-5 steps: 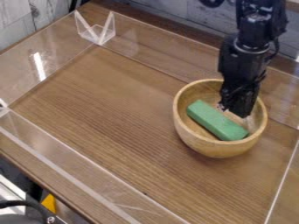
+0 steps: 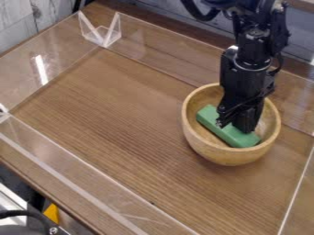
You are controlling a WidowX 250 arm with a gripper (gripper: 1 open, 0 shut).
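A wooden bowl point(image 2: 200, 140) sits at the right of the table, holding a green block point(image 2: 218, 126) that lies diagonally inside it. My black gripper point(image 2: 238, 123) reaches down into the bowl over the block's right part, its tips at or very near the block. Whether anything is between the fingers is hidden by the dark gripper body.
A clear wire-like holder point(image 2: 98, 32) stands at the back left. The wooden table point(image 2: 105, 138) is bare across its left and middle. A dark object with yellow shows at the lower left edge.
My gripper has moved slightly left, over the green block in the bowl. The bowl and block look nearly unmoved.
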